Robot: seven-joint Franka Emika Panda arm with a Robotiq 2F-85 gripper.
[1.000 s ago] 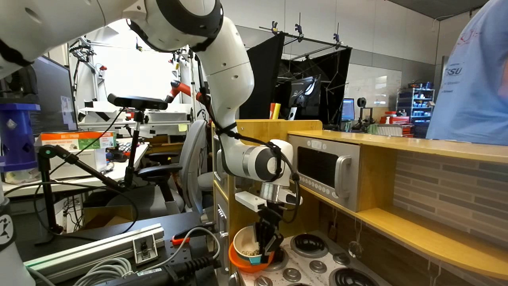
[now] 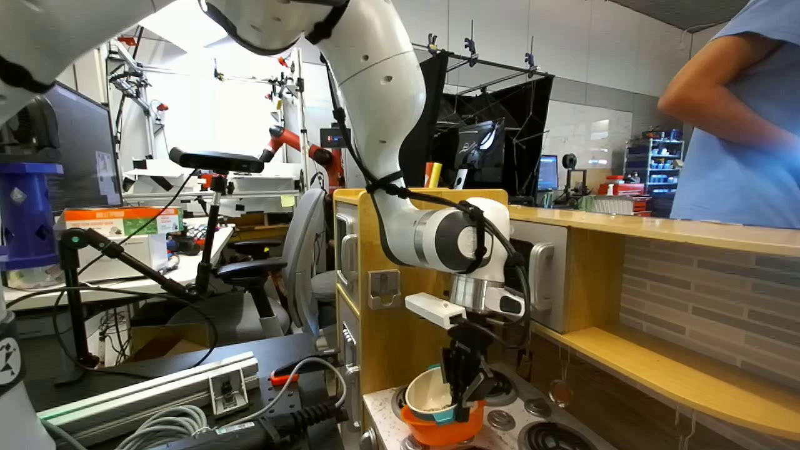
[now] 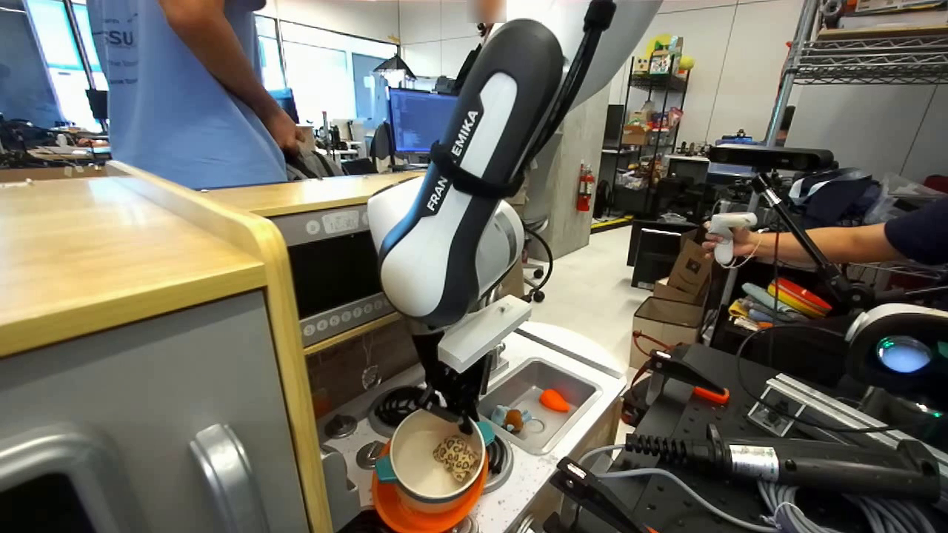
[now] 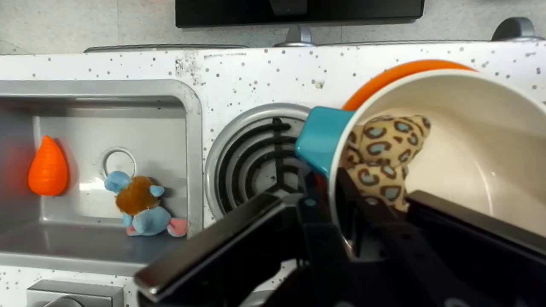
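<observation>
A cream pot (image 3: 413,453) with teal handles sits in an orange bowl (image 3: 388,506) over the stove. Inside the pot rests a leopard-spotted plush toy (image 4: 389,148). My gripper is shut on the pot's wall, one finger inside and one outside, close to a teal handle (image 4: 323,138). In exterior view 1 the gripper (image 2: 462,409) points down over the pot's right side. Whether the bowl touches the stove is unclear.
Beside the stove is a grey sink (image 4: 193,153) holding an orange carrot-like toy (image 4: 48,168) and a blue-brown plush toy (image 4: 135,197). A coil burner (image 4: 256,153) lies between sink and pot. A wooden cabinet (image 2: 401,322) and shelf (image 2: 675,375) border the stove.
In exterior view 1 the arm, the pot and the orange bowl beneath it have moved together to the right and slightly lower in the picture. The gripper still grips the pot.
</observation>
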